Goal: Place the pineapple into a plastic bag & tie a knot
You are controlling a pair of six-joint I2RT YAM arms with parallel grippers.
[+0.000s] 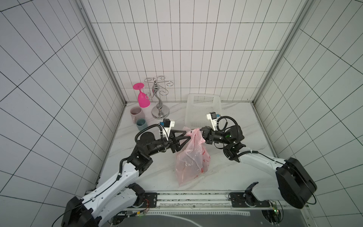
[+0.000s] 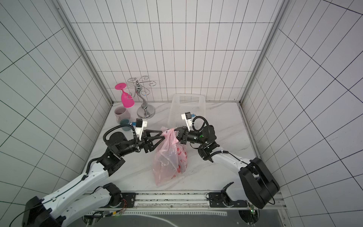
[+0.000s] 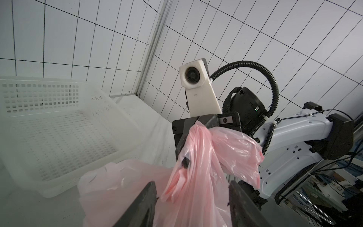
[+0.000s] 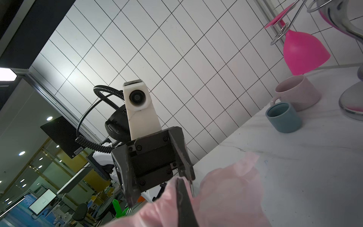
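Observation:
A translucent pink plastic bag [image 1: 191, 162] hangs down to the front middle of the counter, its gathered top held by my right gripper [image 1: 204, 133], shut on the plastic. My left gripper [image 1: 187, 134] stands open at the left of that top, its fingertips by the bag; in the left wrist view the bunched top [image 3: 194, 166] lies beyond and between the fingers, with a loose flap to the right. Whether a pineapple is inside cannot be seen clearly.
A white basket [image 1: 204, 97] sits at the back middle. At back left stand a chrome rack [image 1: 160, 112], a pink goblet [image 1: 143, 99], a pink mug [image 1: 136, 112] and a teal cup [image 1: 141, 124]. Tiled walls enclose the counter.

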